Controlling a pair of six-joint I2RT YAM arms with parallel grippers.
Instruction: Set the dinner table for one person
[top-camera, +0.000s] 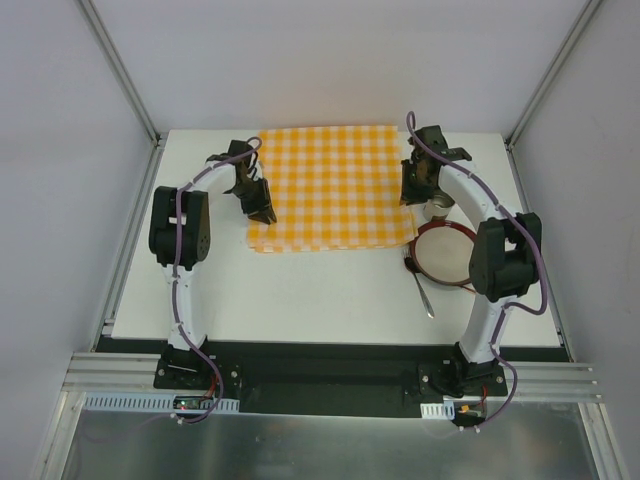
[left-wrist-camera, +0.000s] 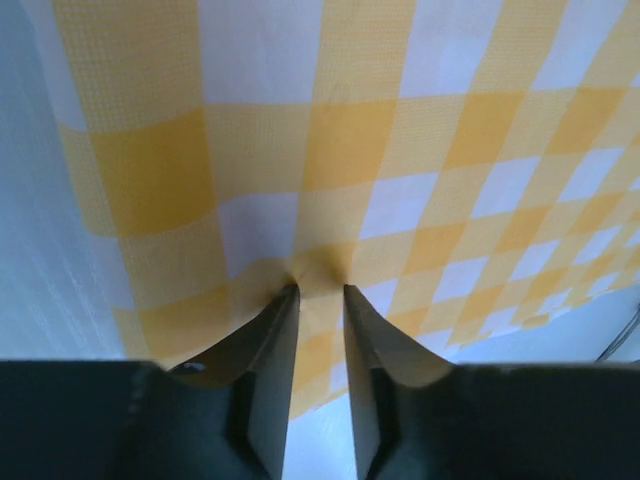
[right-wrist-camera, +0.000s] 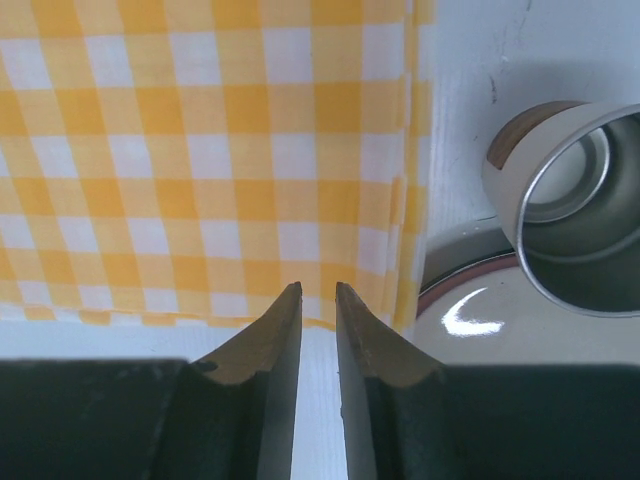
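The yellow checked cloth (top-camera: 330, 185) lies flat across the back middle of the table. My left gripper (top-camera: 261, 213) is down at the cloth's left edge; in the left wrist view its fingertips (left-wrist-camera: 292, 298) sit on the fabric, slightly parted. My right gripper (top-camera: 407, 195) is over the cloth's right edge; the right wrist view shows its fingers (right-wrist-camera: 280, 340) slightly parted above the folded hem, nothing visible between them. A red-rimmed plate (top-camera: 443, 252), a metal cup (right-wrist-camera: 570, 210) and cutlery (top-camera: 423, 295) lie to the right.
The front middle of the white table (top-camera: 320, 300) is clear. The cup and plate are close beside the right gripper, partly under the right arm in the top view.
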